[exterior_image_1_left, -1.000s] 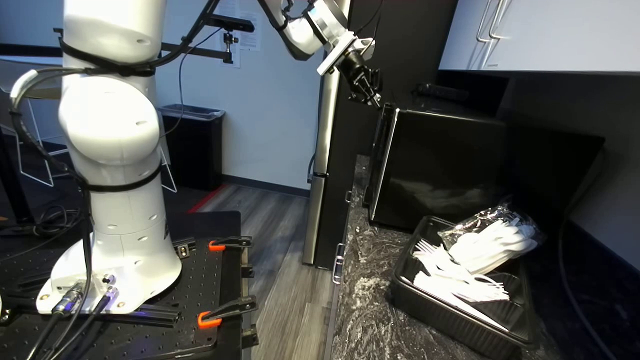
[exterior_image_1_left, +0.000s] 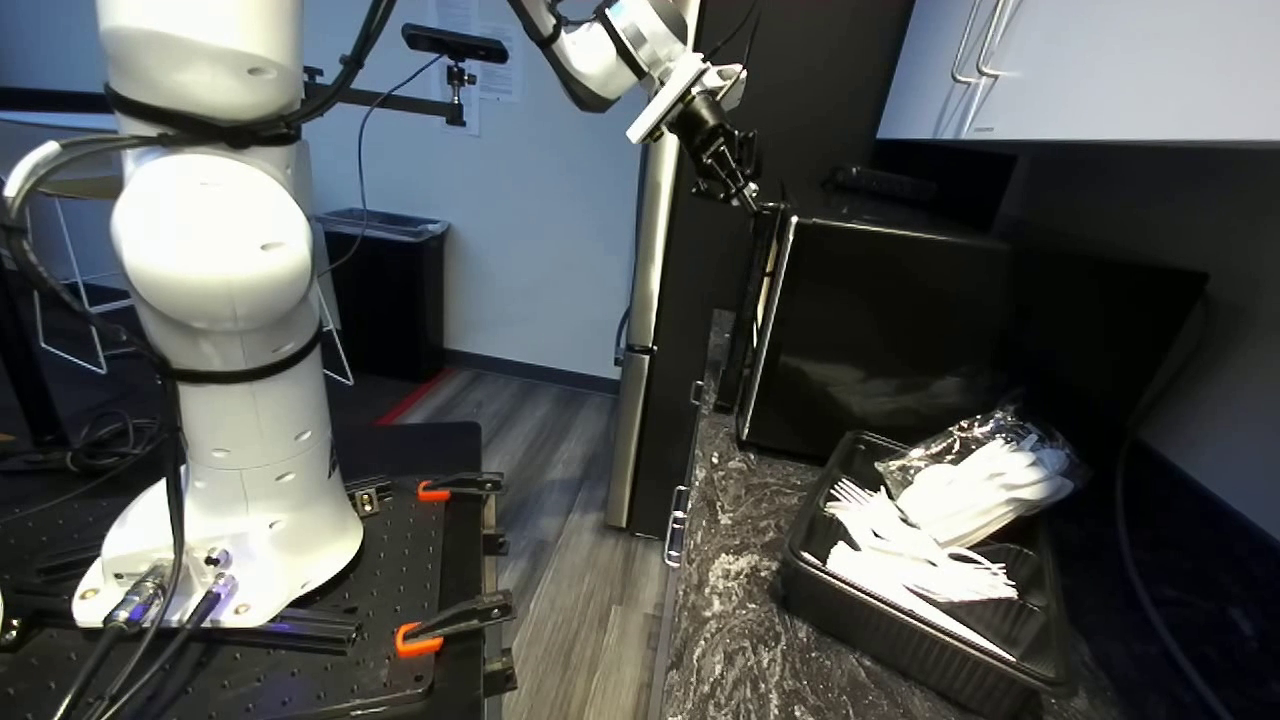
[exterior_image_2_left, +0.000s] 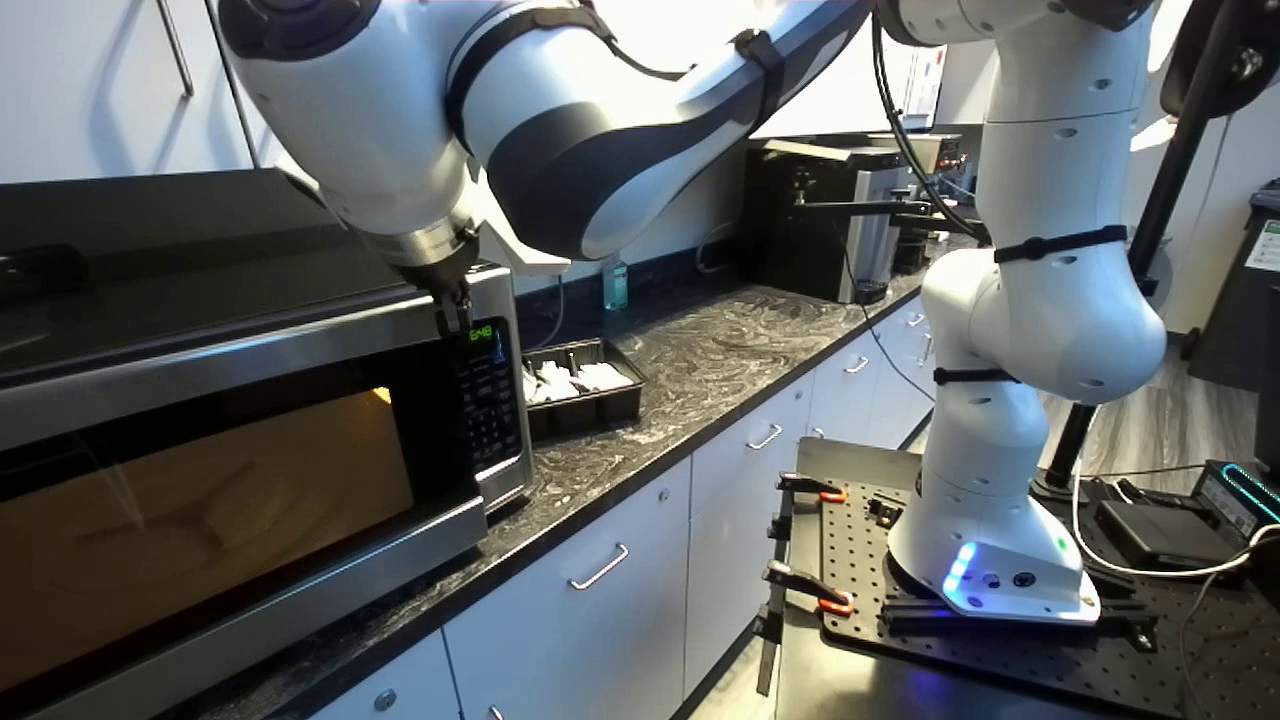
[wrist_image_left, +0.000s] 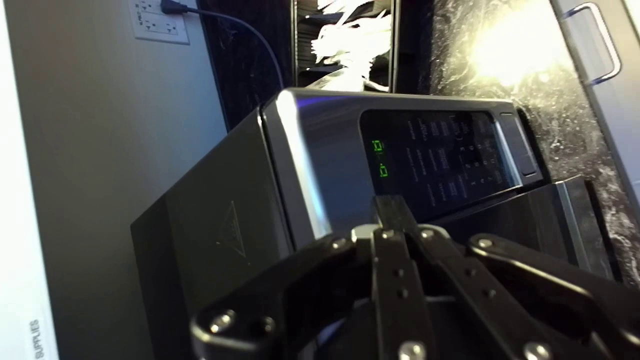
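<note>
The black and steel microwave (exterior_image_1_left: 876, 336) stands on the counter, its door (exterior_image_2_left: 216, 480) slightly ajar with warm light showing inside. In the wrist view the door (wrist_image_left: 540, 216) stands a little proud of the control panel (wrist_image_left: 438, 159). My gripper is shut, and nothing shows between its fingers. In exterior view 1 the gripper (exterior_image_1_left: 753, 202) points down at the top front edge of the microwave. Exterior view 2 has the gripper (exterior_image_2_left: 453, 322) by the door's upper edge, next to the panel; whether its tips touch the door I cannot tell.
A black tray (exterior_image_1_left: 912, 654) of white plastic cutlery (exterior_image_1_left: 918, 558) sits beside the microwave. Wall cabinets (exterior_image_1_left: 1080, 72) hang above. A cable (wrist_image_left: 240, 23) runs from the wall outlet (wrist_image_left: 159, 21).
The microwave door has come away from its body, leaving a lit gap. My gripper has shifted slightly left and up in exterior view 1, and the arm's upper part has swung left.
</note>
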